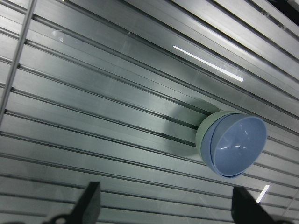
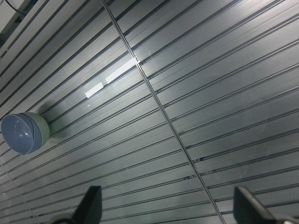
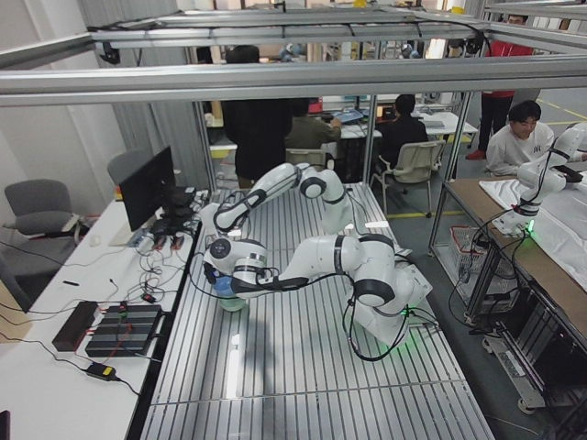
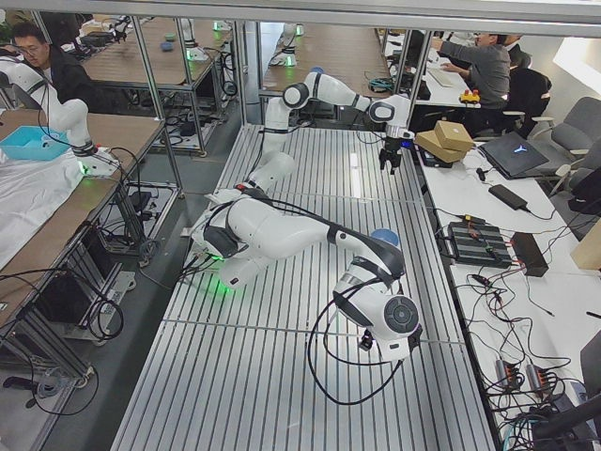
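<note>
Two blue bowls (image 1: 237, 145) (image 2: 17, 133) are nested inside a green bowl (image 1: 203, 130) (image 2: 41, 126) on the slatted metal table. In the left wrist view the stack sits at right, above and apart from my left gripper; in the right wrist view it is at far left, away from my right gripper. Both grippers have their fingers wide apart, nothing between them. In camera left view the stack (image 3: 231, 301) is partly hidden by an arm.
The metal table (image 4: 235, 395) is otherwise clear. A side desk (image 3: 55, 394) holds a monitor (image 3: 147, 188), electronics and cables. Frame posts and another table (image 3: 514, 238) border the workspace.
</note>
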